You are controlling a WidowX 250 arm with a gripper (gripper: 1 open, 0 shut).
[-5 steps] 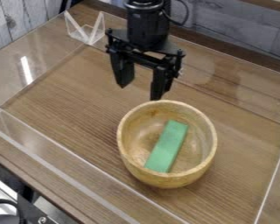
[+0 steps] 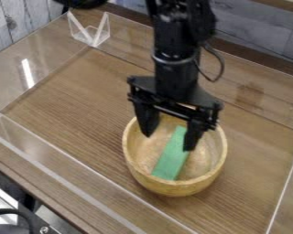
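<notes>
My gripper [image 2: 171, 113] is lowered over a tan bowl [image 2: 149, 175], its black fingers spread open around the bowl's back part. A green oblong object [image 2: 172, 156] lies in the bowl, just below and between the fingers, not held. The arm hides some of the bowl's back rim.
The wooden table [image 2: 63, 123] is mostly clear to the left and right. A small clear wire-like item [image 2: 91, 27] stands at the back left. Dark cables show at the bottom left corner.
My gripper has come forward and down from behind the bowl to over it, its fingers nearer the green object. The bowl and green object look unmoved.
</notes>
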